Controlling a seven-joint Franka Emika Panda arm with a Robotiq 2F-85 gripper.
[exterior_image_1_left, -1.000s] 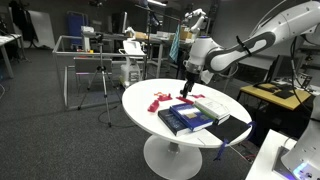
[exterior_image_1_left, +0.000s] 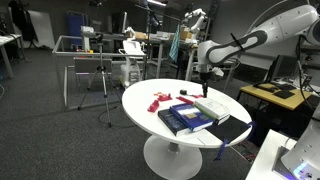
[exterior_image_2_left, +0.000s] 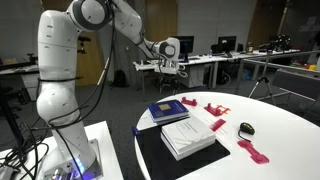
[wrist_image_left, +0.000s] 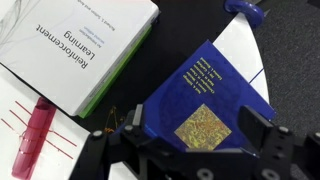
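My gripper stands open, its dark fingers apart along the bottom of the wrist view with nothing held between them. Beyond them lies a dark blue book (wrist_image_left: 228, 90) with yellow lettering and a gold patterned square. A white book titled Reinforcement Learning (wrist_image_left: 85, 35) tops a stack with a green edge at the upper left. In exterior view 2, the white stack (exterior_image_2_left: 190, 138) rests on a black mat and the blue books (exterior_image_2_left: 172, 110) lie behind it. The gripper (exterior_image_2_left: 180, 72) hangs in the air above the books.
Several red pieces (exterior_image_2_left: 252, 151) and a small black object (exterior_image_2_left: 246, 131) are scattered over the round white table (exterior_image_1_left: 135, 100). A blue object (wrist_image_left: 245, 10) sits near the table's edge. The table's left part holds red pieces in exterior view 1. A tripod (exterior_image_1_left: 100, 80) stands behind.
In exterior view 1 the arm and gripper have moved to the right and somewhat lower, closer over the white books. The books and the red pieces stay where they were.
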